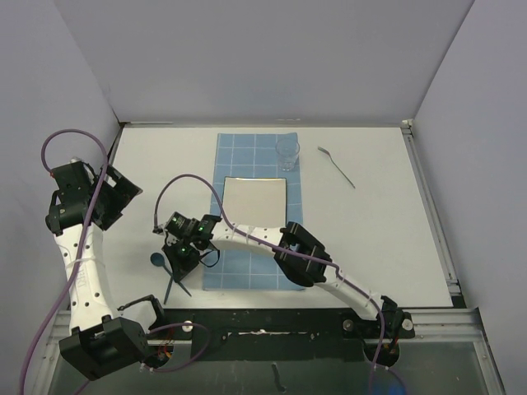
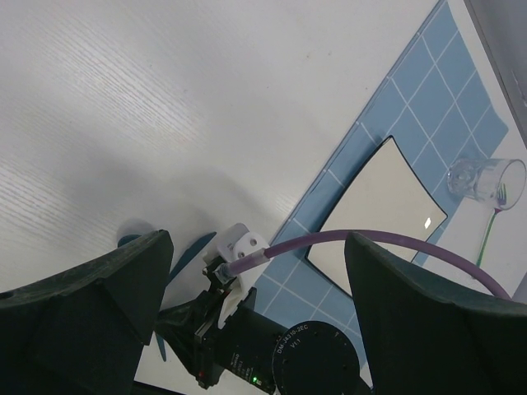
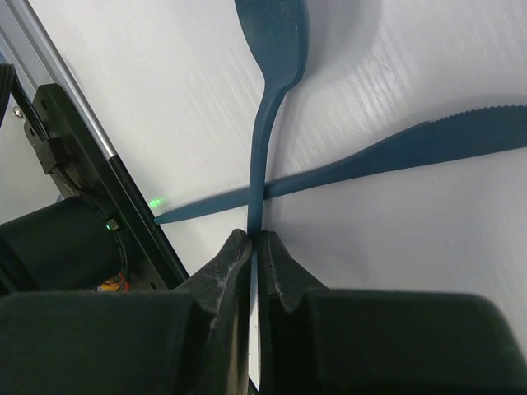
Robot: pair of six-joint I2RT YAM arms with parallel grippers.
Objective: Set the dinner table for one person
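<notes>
In the right wrist view my right gripper is shut on the handle of a dark blue spoon (image 3: 276, 41), whose bowl points away from the fingers. A blue knife (image 3: 354, 164) with a serrated blade lies on the table, passing under the spoon's handle. From above, the spoon's bowl (image 1: 157, 259) shows left of my right gripper (image 1: 175, 273). My left gripper (image 1: 128, 197) hangs over the left side of the table; its fingers (image 2: 90, 309) stand well apart with nothing between them. A fork (image 1: 336, 167) lies at the back right.
A blue tiled placemat (image 1: 251, 271) lies mid-table, with a square cream plate (image 1: 254, 197) on it, partly hidden by my right arm. A clear glass (image 1: 287, 152) stands at the mat's back right corner. The table's right side is largely bare.
</notes>
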